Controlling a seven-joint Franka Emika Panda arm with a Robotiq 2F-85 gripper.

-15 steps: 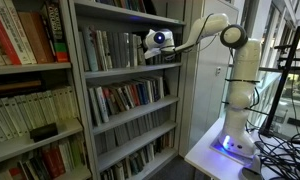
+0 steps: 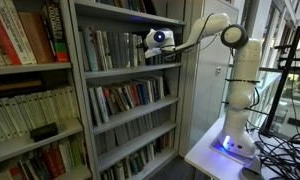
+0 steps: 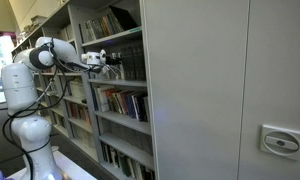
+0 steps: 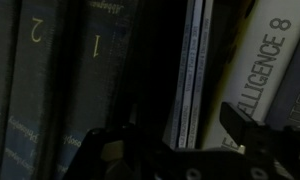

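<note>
In the wrist view, dark volumes numbered 3, 2 and 1 stand on the left, the one marked 1 (image 4: pixel 95 65) being nearest the middle. Right of a dark gap are several thin pale spines (image 4: pixel 194 70), then a white book (image 4: pixel 260 65) reading "INTELLIGENCE 8". My gripper is open at the bottom of that view, its dark fingers spread before the spines. I see nothing held, though the area between the fingers is very dark. In exterior view 1, the gripper (image 2: pixel 148 50) reaches to the upper book row (image 2: pixel 115 50); contact cannot be made out.
The tall bookcase (image 2: pixel 87 90) has several filled shelves below and above the arm. A white table (image 2: pixel 212 158) carries the arm's base (image 2: pixel 240 140). Cables (image 2: pixel 282 155) lie tangled on the right. In exterior view 2, a wide pale panel (image 3: pixel 195 90) stands beside the shelves.
</note>
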